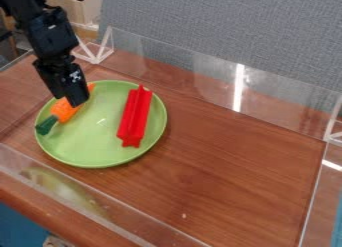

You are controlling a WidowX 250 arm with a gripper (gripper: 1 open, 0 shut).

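Observation:
A green plate (104, 146) sits on the wooden table at left. On it lie an orange carrot (63, 111) with a dark green top, on the left side, and a red object (135, 117) on the right side. My black gripper (74, 89) is over the plate's upper left, just above the carrot and partly covering it. It is open; whether its fingertips touch the carrot cannot be told.
The wooden table (241, 176) is clear to the right. Clear low walls edge it, with a grey panel (227, 41) behind and cardboard boxes (80, 6) at the back left.

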